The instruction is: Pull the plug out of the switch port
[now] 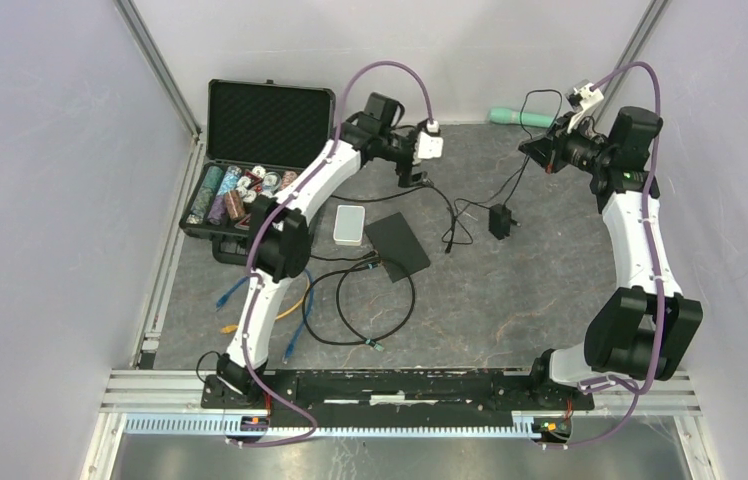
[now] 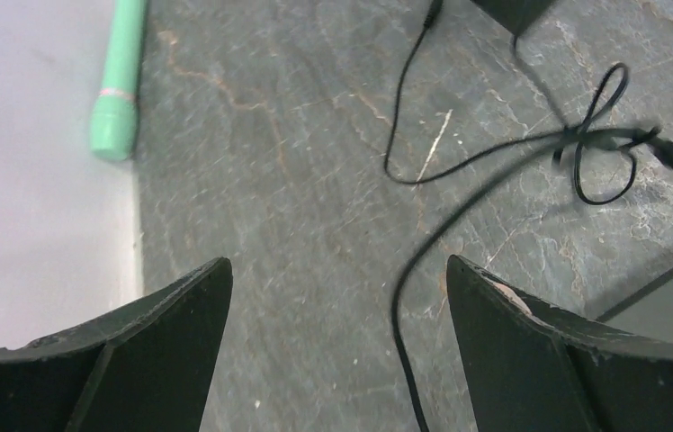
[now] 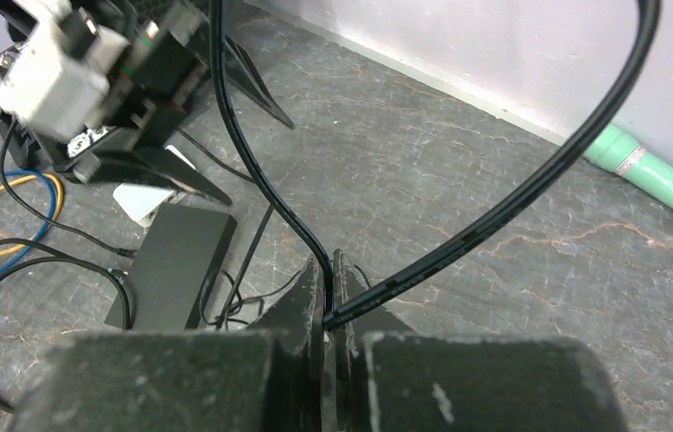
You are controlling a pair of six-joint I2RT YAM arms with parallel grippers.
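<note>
The dark switch box point(image 1: 398, 247) lies mid-table with cables at its edge; the white case point(image 1: 349, 226) is left of it. My right gripper point(image 1: 532, 153) is shut on a black cable point(image 3: 495, 211) that loops up from its fingertips, with a black adapter point(image 1: 500, 222) hanging below in the air. My left gripper point(image 1: 413, 178) stands open above the table at the back middle; in its wrist view a blurred black cable point(image 2: 414, 270) runs beneath and between the fingers, not held. Whether a plug sits in a switch port is too small to tell.
An open case of rolls point(image 1: 220, 200) is at the left, with blue and yellow cables point(image 1: 310, 300) and coiled black cable point(image 1: 355, 340) near it. A green tube point(image 1: 520, 118) lies along the back wall. The front right of the table is clear.
</note>
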